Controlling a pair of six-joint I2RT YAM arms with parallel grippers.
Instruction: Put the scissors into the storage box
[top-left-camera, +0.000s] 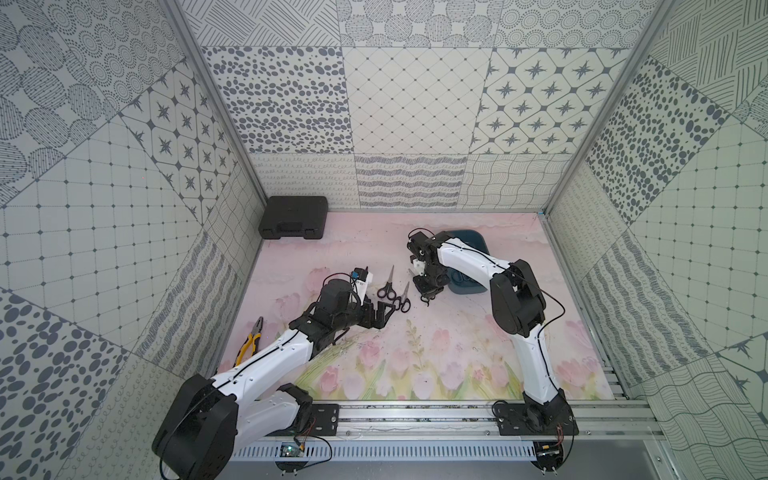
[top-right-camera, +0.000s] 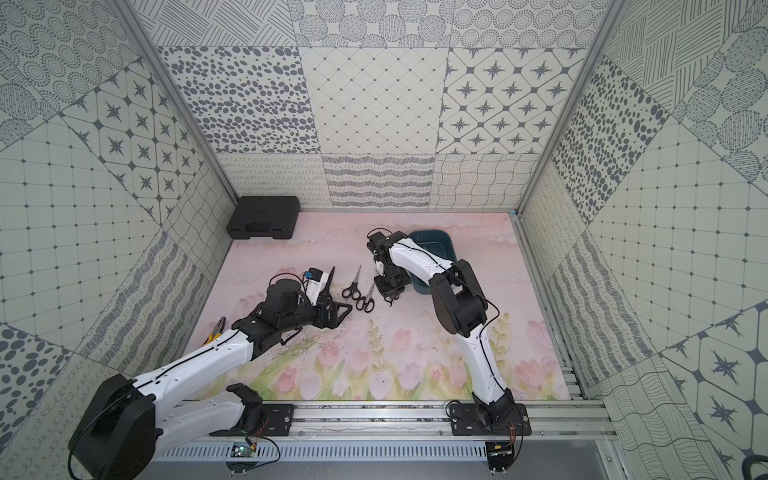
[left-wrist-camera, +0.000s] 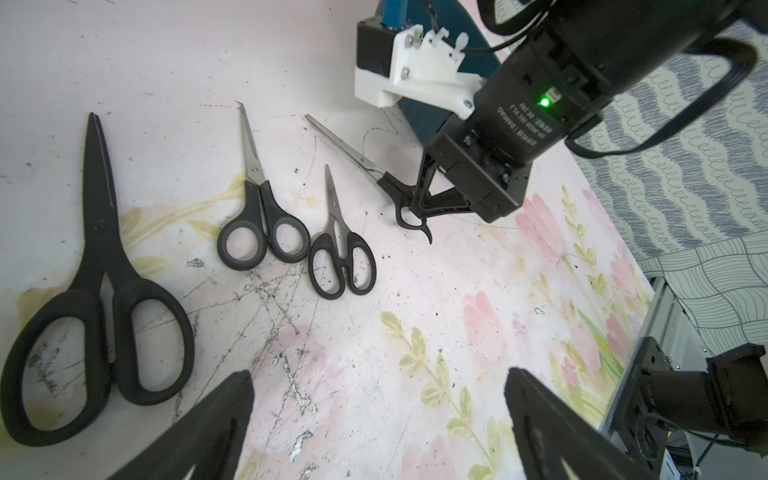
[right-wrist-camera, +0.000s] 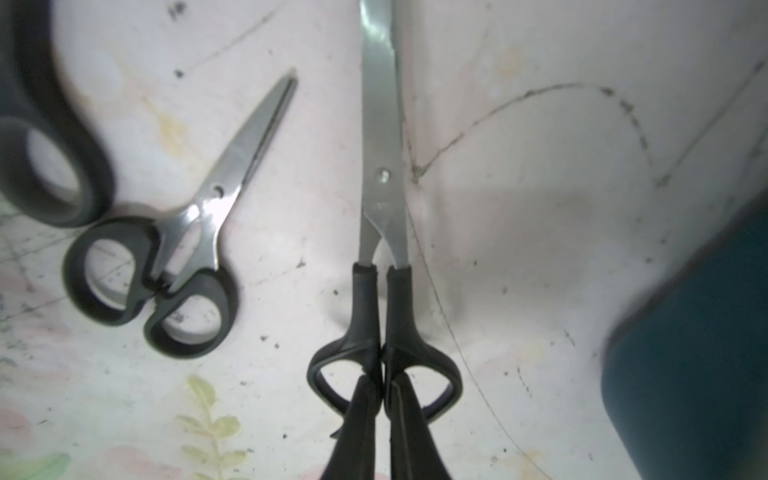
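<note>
Several black-handled scissors lie on the floral table: large black ones (left-wrist-camera: 100, 240), a middle pair (left-wrist-camera: 253, 209) and a small pair (left-wrist-camera: 340, 256). Long silver scissors (right-wrist-camera: 382, 160) lie under my right gripper, whose narrowly spaced fingertips are down at their handles; whether it grips them is unclear. My left gripper stands open above the table, nothing between its fingers, left of the right one. The dark teal storage box (right-wrist-camera: 688, 336) stands just right of the long scissors, partly hidden behind the right arm in both top views.
A black case (top-left-camera: 293, 214) lies at the back left. Yellow-handled pliers (top-left-camera: 249, 340) lie at the left edge. The front middle and far right of the table are clear.
</note>
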